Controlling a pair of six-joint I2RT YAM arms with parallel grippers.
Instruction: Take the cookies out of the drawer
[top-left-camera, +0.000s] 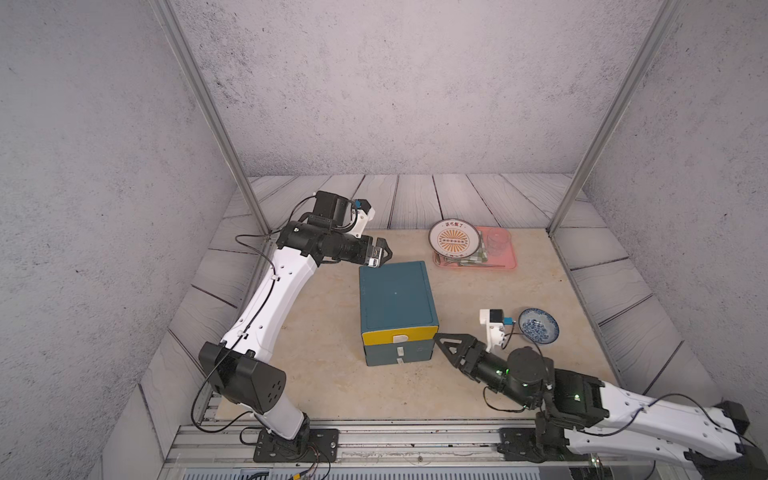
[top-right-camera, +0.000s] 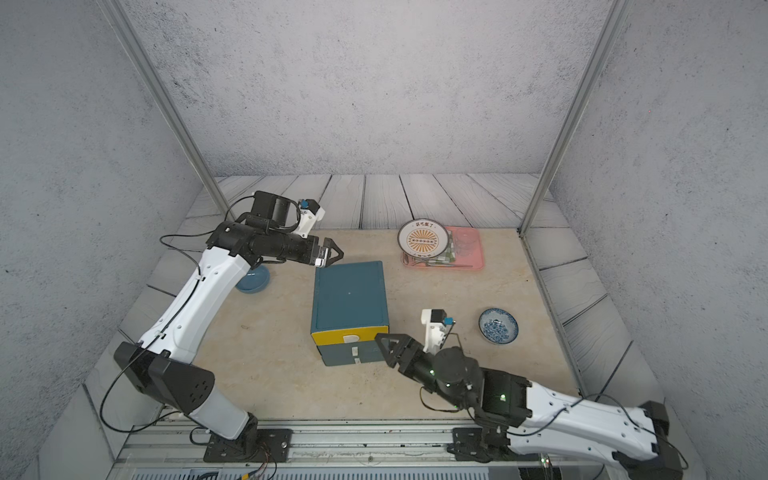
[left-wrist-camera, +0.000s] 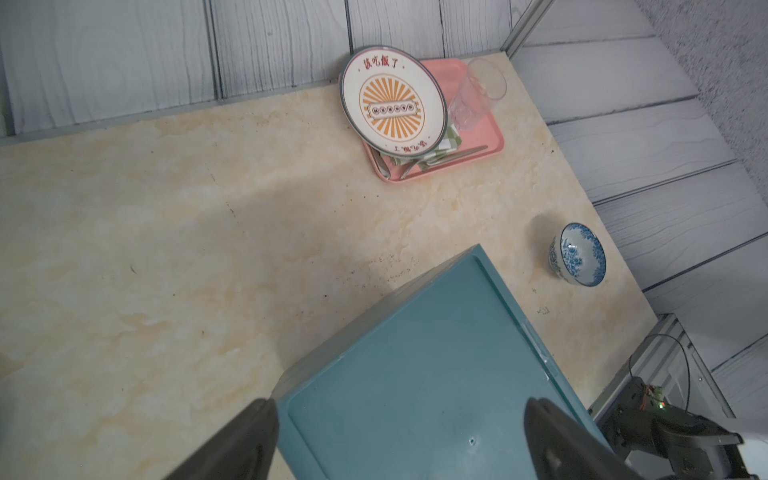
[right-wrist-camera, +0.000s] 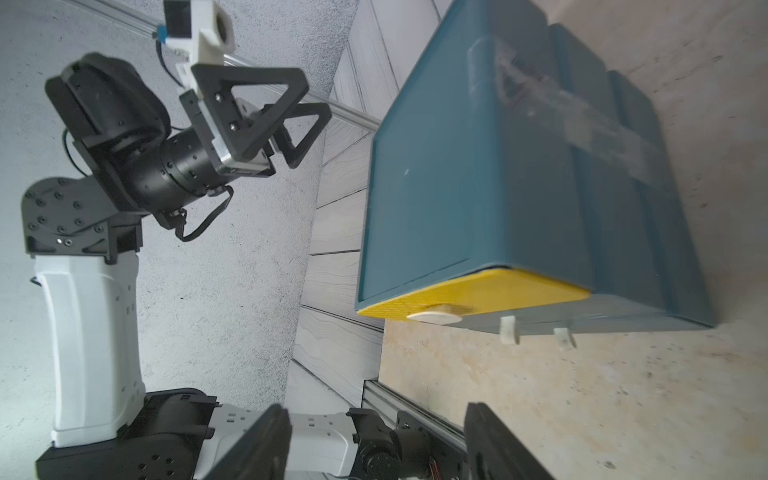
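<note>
A blue drawer box (top-left-camera: 396, 296) with a yellow top drawer (top-left-camera: 380, 336) stands mid-table, its drawers shut. White handles show on its front, one of them the top handle (right-wrist-camera: 436, 314) on the yellow drawer. No cookies can be seen from outside. My left gripper is open above the box's back part, nothing between its fingers. Off the front right corner of the box hovers my right gripper, its fingers (right-wrist-camera: 268, 444) apart and empty. In the right wrist view the box fills the upper right, clear of the fingers.
At the back right, a pink tray (top-left-camera: 500, 252) carries a patterned plate (top-left-camera: 454, 239), cutlery and a clear glass (left-wrist-camera: 477, 92). A blue-and-white bowl (top-left-camera: 538, 326) sits at the right, and a blue dish (top-right-camera: 253, 278) at the left. The table before the box is clear.
</note>
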